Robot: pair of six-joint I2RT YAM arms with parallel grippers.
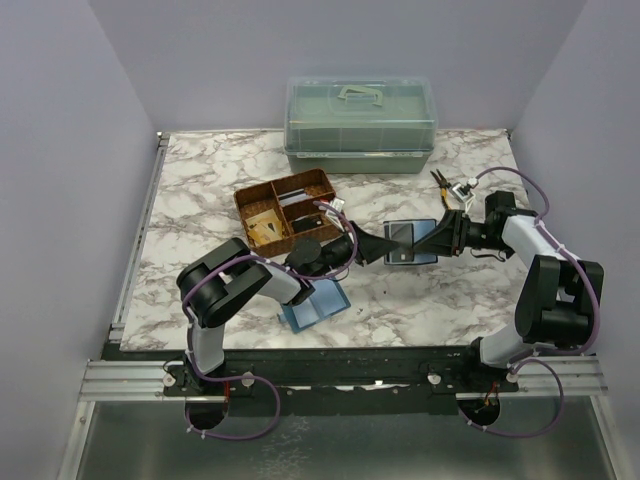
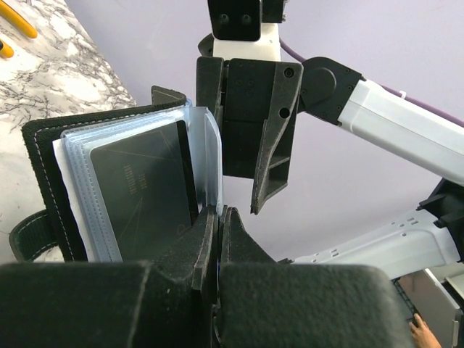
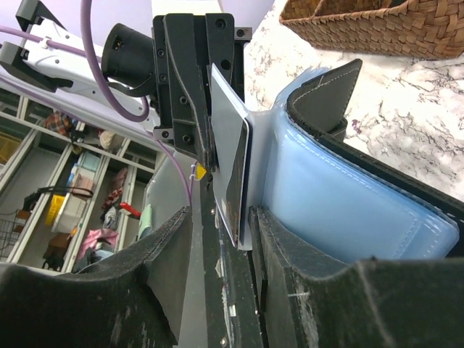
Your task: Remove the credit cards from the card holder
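The card holder [image 1: 414,227], black leather with pale blue plastic sleeves [image 3: 348,203], is held in the air right of the table's middle. A dark card [image 2: 141,188] shows in its sleeves. My left gripper [image 1: 381,247] is shut on the card holder's edge, its fingertips at the sleeves in the left wrist view. My right gripper is open beside the thin card-and-sleeve edge, its fingers low in the right wrist view.
A woven divided basket [image 1: 250,195] with items sits left of centre, a blue flat case [image 1: 315,305] in front of it. A clear lidded box [image 1: 360,120] stands at the back, scissors [image 1: 440,185] to its right.
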